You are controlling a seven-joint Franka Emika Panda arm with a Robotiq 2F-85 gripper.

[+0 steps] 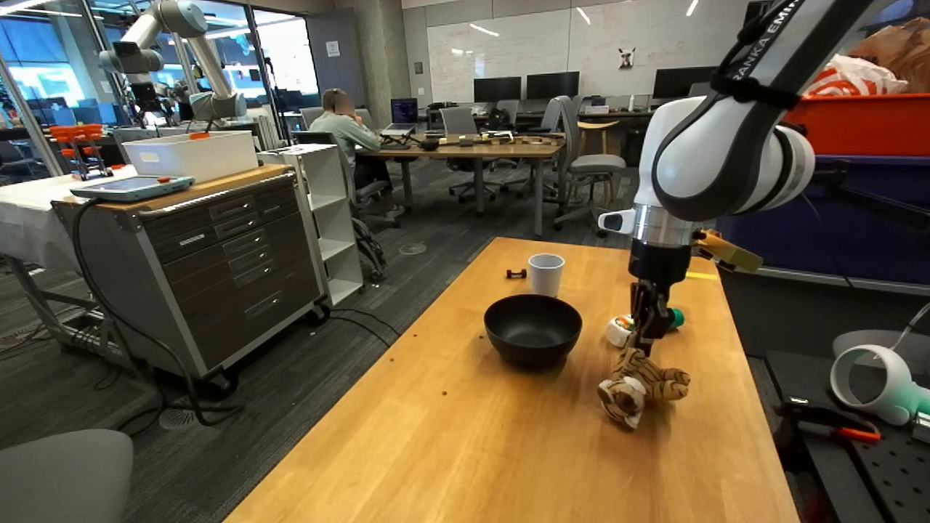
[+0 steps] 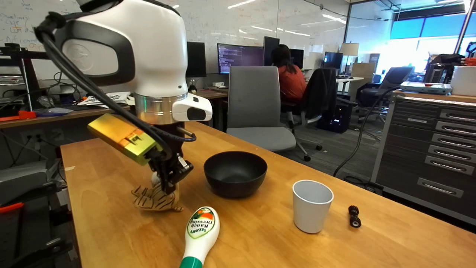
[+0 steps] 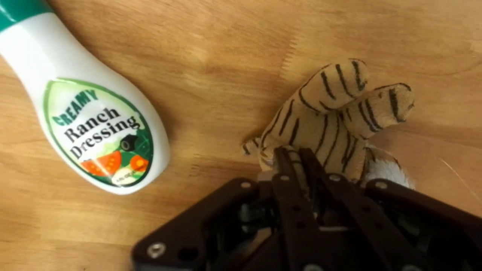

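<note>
A striped tiger plush [image 1: 641, 383] hangs from my gripper [image 1: 643, 344], low over the right part of the table, head toward the front in exterior view 1. In the wrist view the gripper is shut, pinching a fold of the plush's [image 3: 321, 131] striped cloth between its fingertips. In exterior view 2 the plush [image 2: 156, 198] is beneath the gripper [image 2: 168, 190]; whether it still touches the table is hard to tell.
A black bowl [image 1: 532, 331] stands left of the plush in exterior view 1. Beside the gripper lies a ranch dressing bottle [image 2: 200, 230]. A grey cup [image 2: 312, 206] and a small black dumbbell-shaped piece [image 2: 354, 216] are farther off. The table's front [image 1: 488, 462] is clear.
</note>
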